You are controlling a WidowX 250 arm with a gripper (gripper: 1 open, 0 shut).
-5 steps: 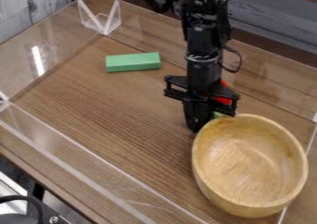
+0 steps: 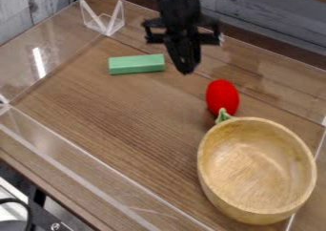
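My gripper (image 2: 181, 32) hangs over the back middle of the wooden table, blurred dark metal, shut, with nothing visible between its fingers. Below it to the right a red oval object (image 2: 223, 95) lies just behind a large tan bowl (image 2: 254, 201). A green block (image 2: 136, 64) lies left of the gripper.
A clear plastic item (image 2: 102, 15) stands at the back left. The middle and front left of the wooden table (image 2: 102, 130) are bare. A black cable shows at the bottom left corner.
My gripper has moved back and up from beside the bowl's rear rim, uncovering the red object. The bowl and green block look unmoved.
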